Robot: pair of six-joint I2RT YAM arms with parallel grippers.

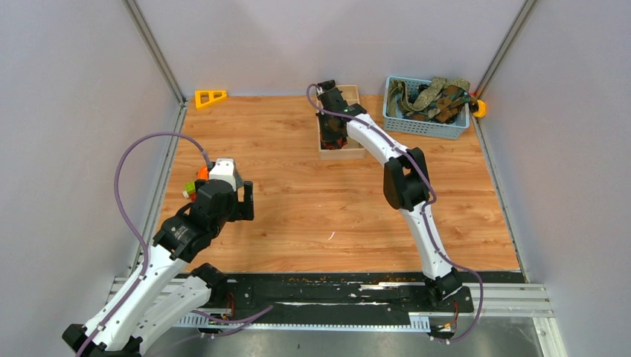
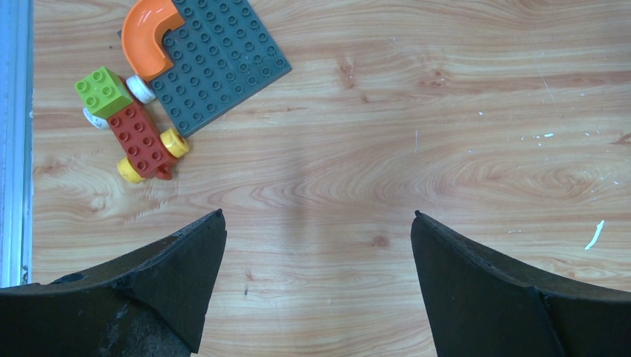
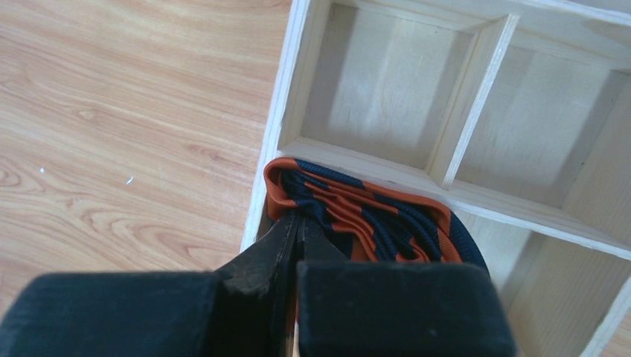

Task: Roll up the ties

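Note:
A striped orange and navy tie [image 3: 394, 216] lies bunched and folded in a compartment of the light wooden box [image 3: 465, 197]. My right gripper reaches down over that compartment with its fingers closed together, the tips against the left end of the tie. Whether any cloth is pinched between them is hidden. From the top view, the right arm covers most of the box [image 1: 342, 154]. My left gripper stands open over bare table at the left, nothing between its fingers.
More ties, camouflage-patterned and green, fill a blue basket [image 1: 424, 128] at the back right. Near the left edge are a toy car [image 2: 138, 134], a dark studded plate [image 2: 223, 63] and an orange curved piece [image 2: 145, 41]. The middle of the table is clear.

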